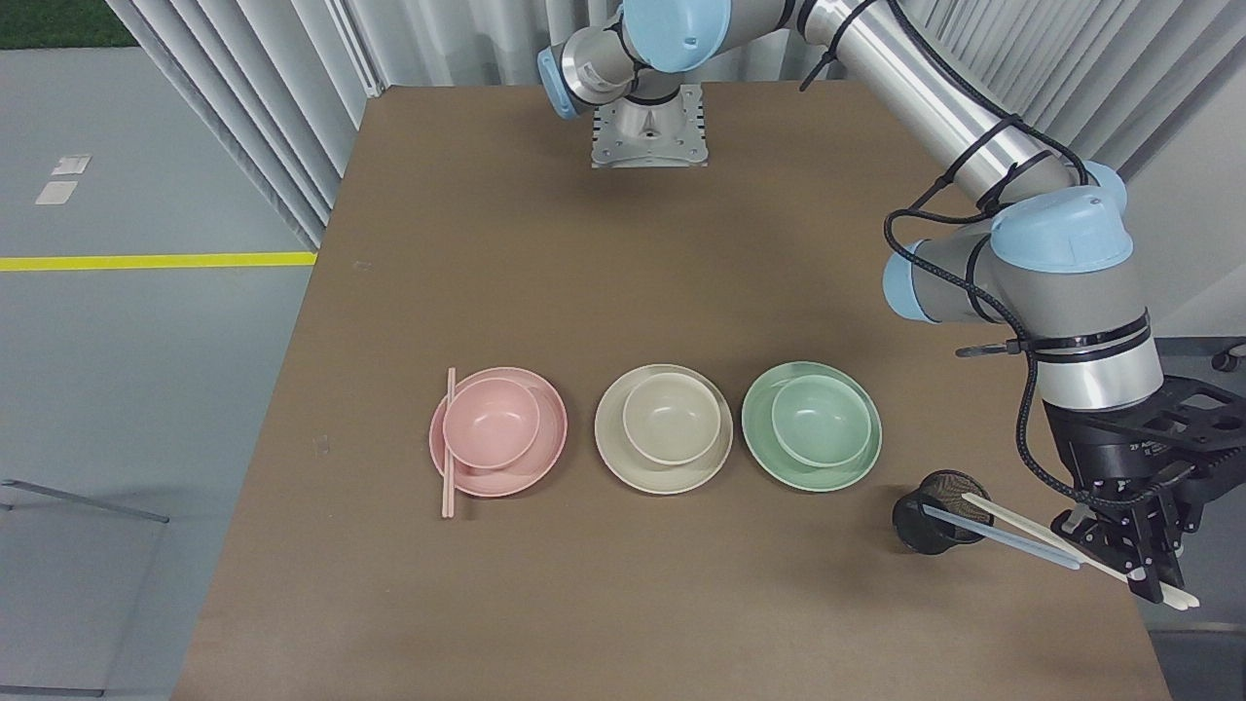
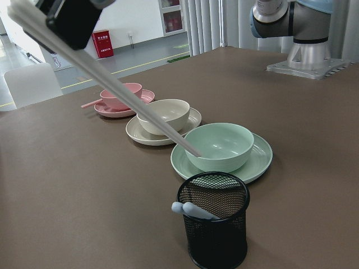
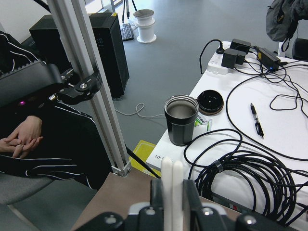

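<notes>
My gripper point(image 1: 1121, 561) is shut on a pair of white chopsticks point(image 3: 172, 192), held above the table at its right edge beside a black mesh cup point(image 2: 214, 235) with pale blue chopsticks point(image 1: 1005, 537). In the left view the white chopsticks slant down in front of the green bowl point(image 2: 221, 140). The green bowl, cream bowl point(image 1: 672, 415) and pink bowl point(image 1: 491, 421) each sit on a matching plate; pink chopsticks point(image 1: 450, 491) rest along the pink plate's left side.
My own arm stands on a metal base point(image 1: 648, 146) at the table's back. The table's front and left parts point(image 1: 327, 561) are clear. In the wrist view, a white side table with cables point(image 3: 245, 183), a metal post and a seated person appear beyond the edge.
</notes>
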